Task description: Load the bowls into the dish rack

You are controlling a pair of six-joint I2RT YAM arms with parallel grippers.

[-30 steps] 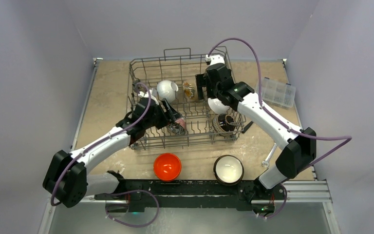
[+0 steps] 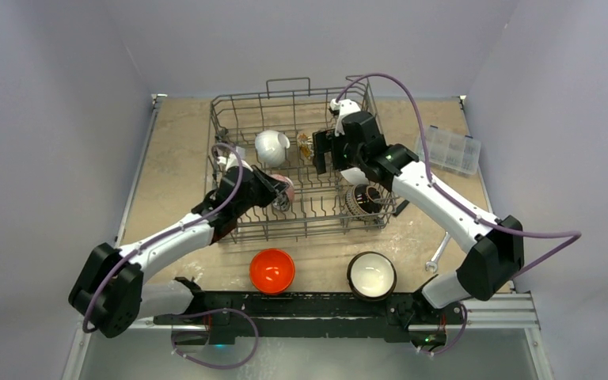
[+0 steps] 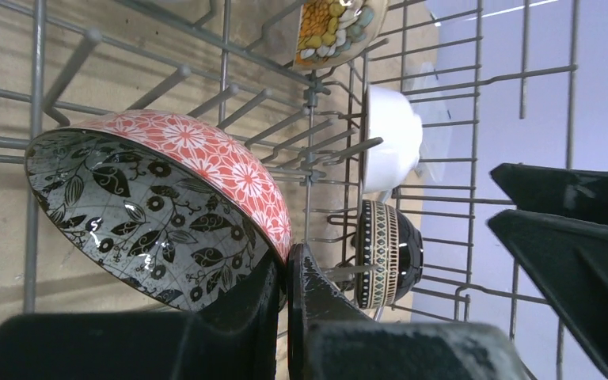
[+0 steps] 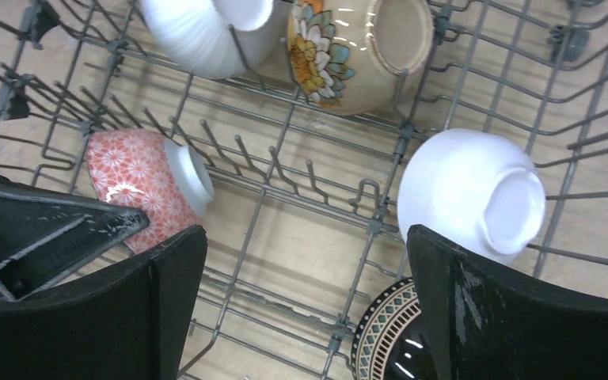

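In the left wrist view a red-and-white bowl [image 3: 182, 138] with a grey floral inside is pinched at its rim by my left gripper, whose fingers are closed on it. The bowl leans on its side over the front left of the wire dish rack [image 2: 309, 229]. My right gripper stands open above the rack, nothing between its fingers. A white bowl [image 4: 459, 190] and a black patterned bowl [image 4: 396, 340] lie in the rack's right part. Behind are a ribbed white bowl [image 2: 271, 148] and a flower-painted bowl [image 4: 336, 55].
On the table in front of the rack sit an orange bowl [image 2: 271, 271] and a black bowl with a white inside [image 2: 372, 276]. A wrench [image 2: 437, 253] and a clear divided box [image 2: 450, 150] lie to the right. Upright tines stand between the bowls.
The left gripper has closed on the red bowl's rim. My right gripper has shifted left and slightly forward over the rack, staying open.
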